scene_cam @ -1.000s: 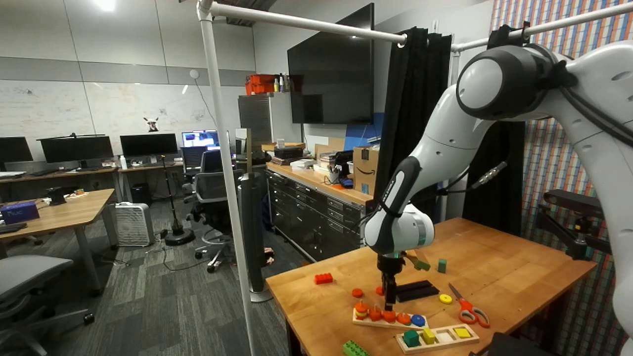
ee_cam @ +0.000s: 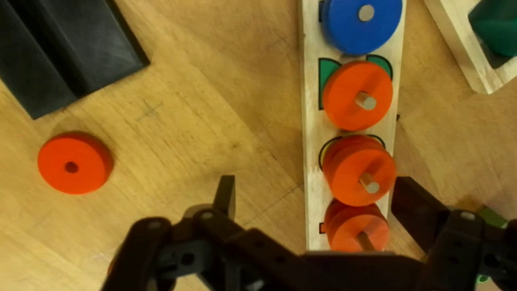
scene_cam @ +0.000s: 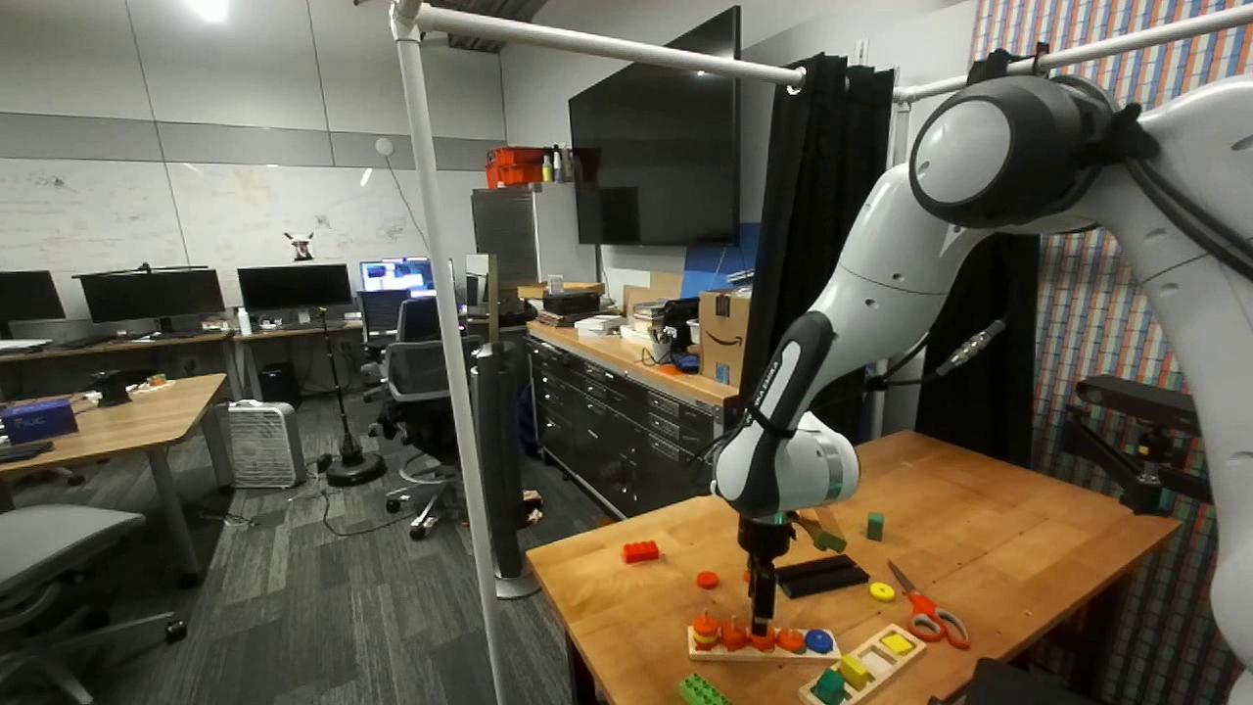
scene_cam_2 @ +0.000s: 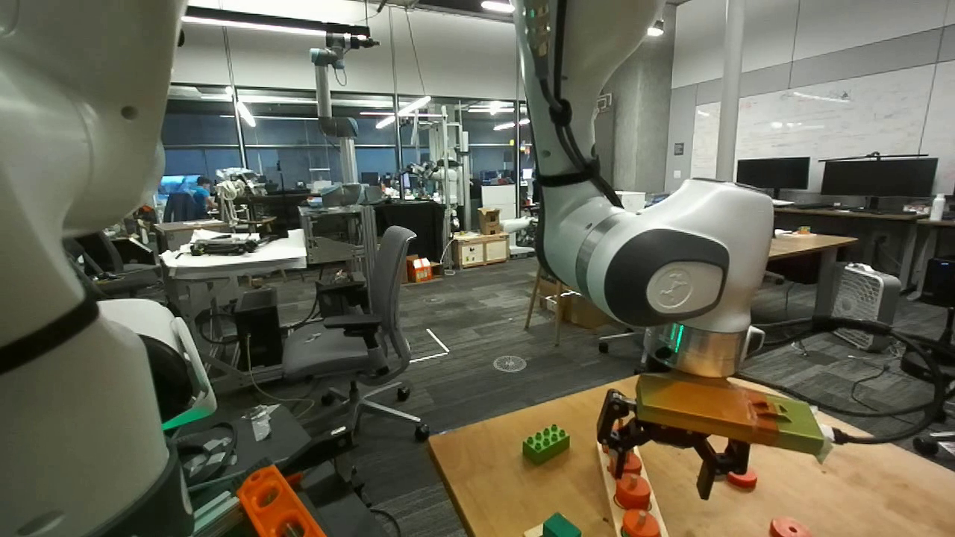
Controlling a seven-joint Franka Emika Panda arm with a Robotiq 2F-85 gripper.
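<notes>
A wooden peg board (scene_cam: pixel 764 654) carries red-orange discs and one blue disc (ee_cam: pixel 362 22) on its pegs. In the wrist view my gripper is open, its fingers spread either side of the board's near part. The right finger (ee_cam: pixel 412 206) is close beside the board's edge and the stacked orange discs (ee_cam: pixel 358 172); whether it touches cannot be told. The left finger (ee_cam: pixel 225 199) is over bare table. Nothing shows held between them. A loose orange disc (ee_cam: pixel 75 163) lies flat behind the board, and a yellow disc (scene_cam: pixel 882 591) lies further right.
A wooden shape tray (scene_cam: pixel 889 665) with green and yellow blocks stands close to the board. Around them are a black grooved block (scene_cam: pixel 822 577), scissors (scene_cam: pixel 936 619), a red toy brick (scene_cam: pixel 640 551) and a green toy brick (scene_cam_2: pixel 546 443). The table's far right is free.
My gripper has come slightly left and toward the near edge. The peg board has shifted the same way, and the shape tray has turned, its right end now farther back.
</notes>
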